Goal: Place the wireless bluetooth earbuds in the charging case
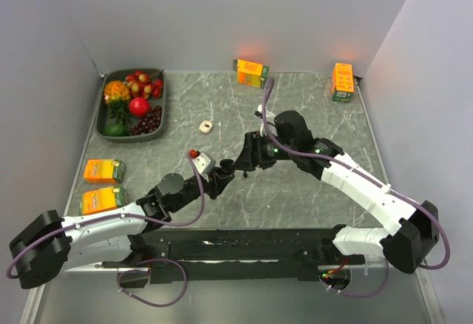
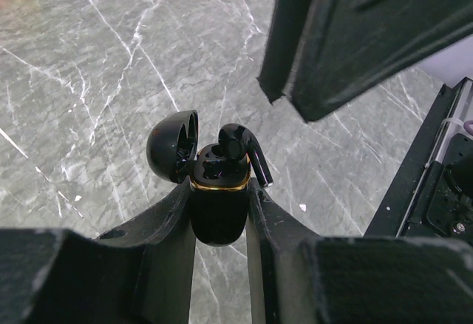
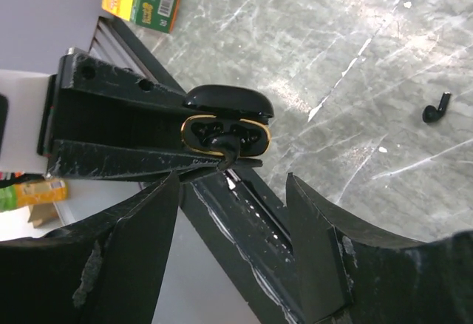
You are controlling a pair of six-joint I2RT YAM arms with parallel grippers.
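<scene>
My left gripper is shut on the black charging case [image 3: 225,109], held with its lid up and open. In the left wrist view a black earbud [image 2: 247,150] shows at the case's mouth; in the right wrist view a dark stem stands out from it. My right gripper is part open just beside the case, with nothing visible between its fingers. A loose black earbud [image 3: 435,109] lies on the grey marble table to the right in the right wrist view.
A fruit tray [image 1: 129,137] sits at the back left. Orange-yellow boxes [image 1: 103,171] lie at the left edge and at the back [image 1: 251,72]. A small white object [image 1: 206,126] lies mid-table. The table's front edge is below the arms.
</scene>
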